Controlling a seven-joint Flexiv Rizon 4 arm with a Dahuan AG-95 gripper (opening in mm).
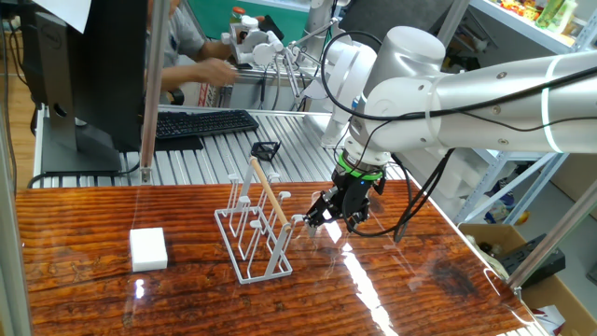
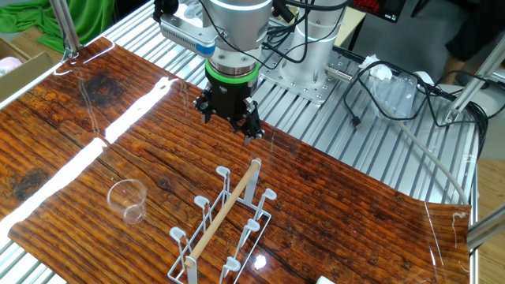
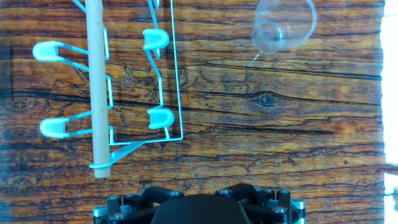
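My gripper (image 2: 229, 128) hangs above the table with its fingers spread wide and nothing between them. In the wrist view its black fingers stand far apart along the lower edge. A white wire rack (image 1: 244, 271) with a wooden bar (image 2: 226, 207) across its top and several padded prongs stands on the table, to the upper left of the gripper in the wrist view. A clear plastic cup (image 2: 126, 202) is on the wood, apart from the rack; it also shows at the upper right of the wrist view (image 3: 283, 26). I cannot make out the cup in exterior view 1.
A white block (image 1: 147, 249) lies on the glossy brown tabletop (image 1: 84, 303), left of the rack. Behind are a keyboard (image 1: 207, 123), a monitor and a person's arm (image 1: 201, 73). Bare wood surrounds the cup.
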